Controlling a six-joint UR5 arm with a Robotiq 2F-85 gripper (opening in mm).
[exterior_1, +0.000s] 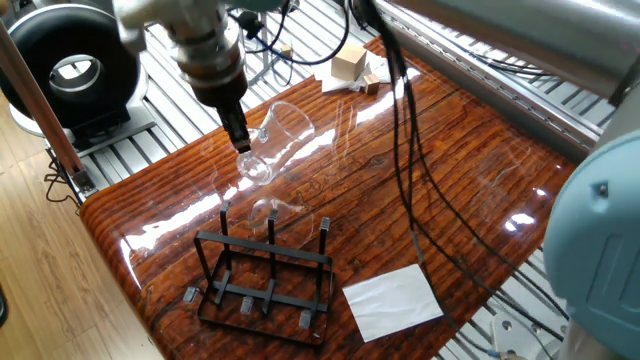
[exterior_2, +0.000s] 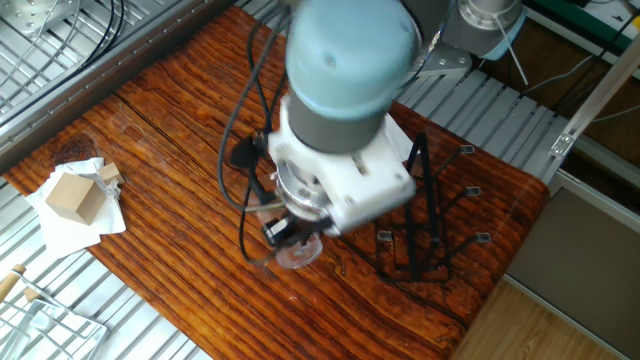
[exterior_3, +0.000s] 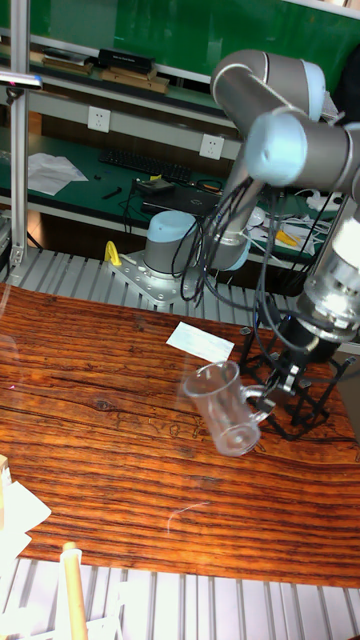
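Note:
A clear glass mug hangs tilted above the wooden table, its handle toward my gripper. The fingers are shut on that handle. In exterior view 1 the glass mug shows faintly beside the dark fingertips of the gripper. From above, in exterior view 2, the arm covers most of the gripper, and only part of the mug shows below it. Close to the mug stands a black metal rack with several upright prongs.
A white sheet lies flat beside the rack. Wooden blocks rest on white paper at a table edge. Dark cables hang from the arm over the table. Much of the glossy wooden tabletop is clear.

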